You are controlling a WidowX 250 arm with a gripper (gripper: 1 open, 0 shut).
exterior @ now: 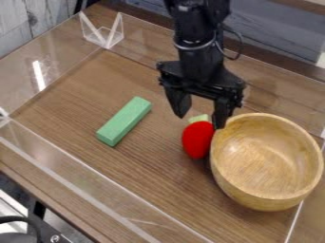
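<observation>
The black gripper (200, 104) hangs over the upper middle of the table in the camera view, its two fingers spread apart and open. Below it a red egg-shaped object (196, 142) rests against the left rim of a wooden bowl (264, 187), with its pale green stem top showing. A green bar (124, 121) lies on the table to the left, apart from the gripper. Whether anything lies directly under the fingers is hard to tell.
The brown wooden table (89, 180) is mostly clear at the left and front. Its edge shows at the upper left, and a dark cable or object sits at the bottom left corner.
</observation>
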